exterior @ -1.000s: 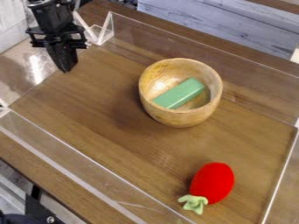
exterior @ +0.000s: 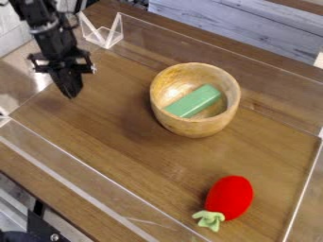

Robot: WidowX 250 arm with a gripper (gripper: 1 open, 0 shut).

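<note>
My black gripper (exterior: pixel 68 87) hangs over the left side of the wooden tray, low near the left wall, shut with nothing visible between its fingers. A wooden bowl (exterior: pixel 169 81) sits right of centre, holding a green block (exterior: pixel 195 100). A red plush strawberry (exterior: pixel 229 197) with a pale green top lies at the lower right.
Clear plastic walls (exterior: pixel 305 198) edge the wooden surface (exterior: pixel 132 175). The middle and lower left of the surface are clear. A pale wooden plank background (exterior: pixel 246 28) lies beyond the back edge.
My gripper has moved down in the view over the last second, staying at the left side. The bowl, block and strawberry have not moved.
</note>
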